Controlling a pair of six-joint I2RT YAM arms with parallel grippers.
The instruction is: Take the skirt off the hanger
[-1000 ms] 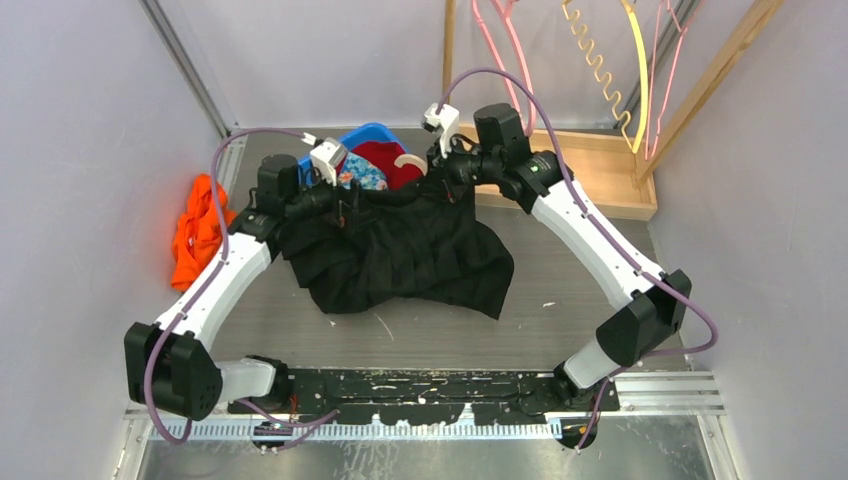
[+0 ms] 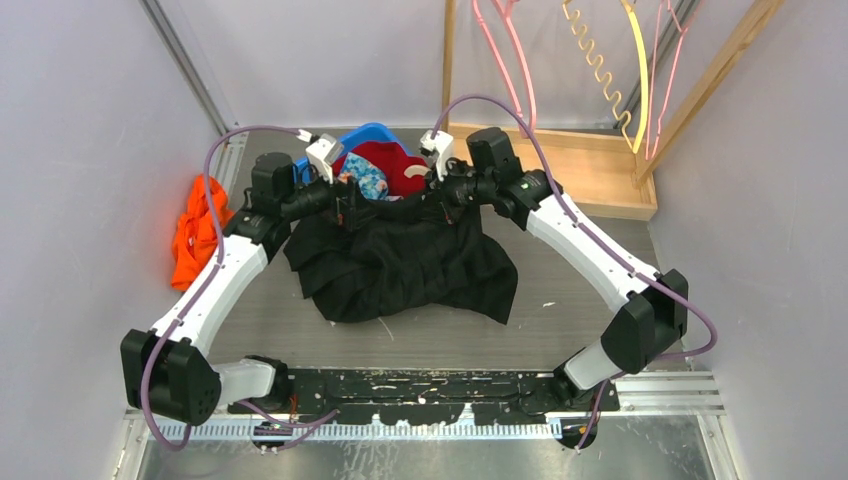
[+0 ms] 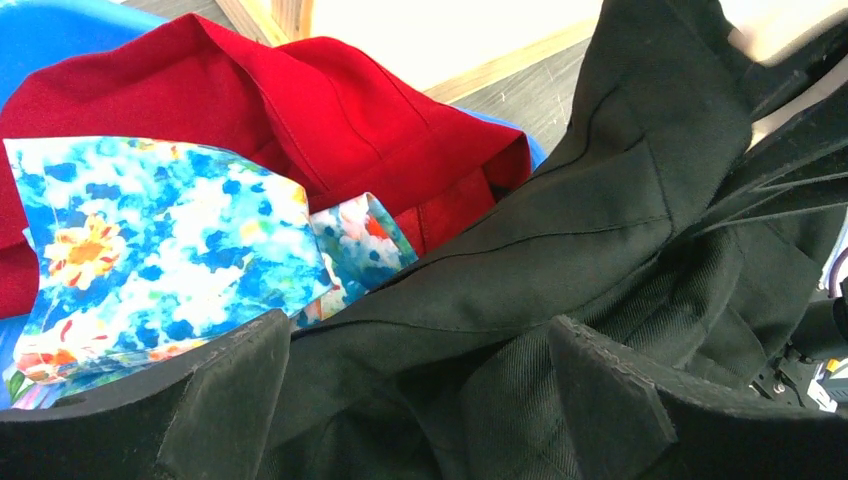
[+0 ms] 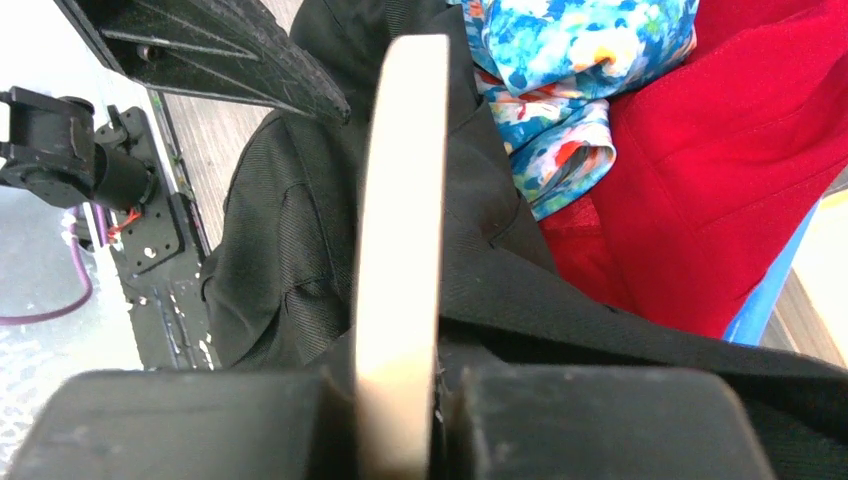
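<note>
A black skirt (image 2: 400, 270) is spread on the floor between the arms, its upper part bunched beneath both grippers. My left gripper stands open over the black cloth. My right gripper is at the skirt's upper part, with a pale wooden hanger piece (image 4: 398, 220), blurred, rising between its fingers; whether the fingers are closed on it or on cloth is unclear. The hanger's curved hook (image 2: 414, 171) shows above the skirt in the top view.
A blue bin (image 2: 370, 130) with red and floral cloth sits behind the skirt. Orange clothing (image 2: 195, 240) lies at the left. A wooden rack (image 2: 560, 175) with pink and yellow hangers stands at the back right.
My right gripper has moved lower in the top view over the last second, and the skirt has shifted slightly. My left gripper has shifted a little.
</note>
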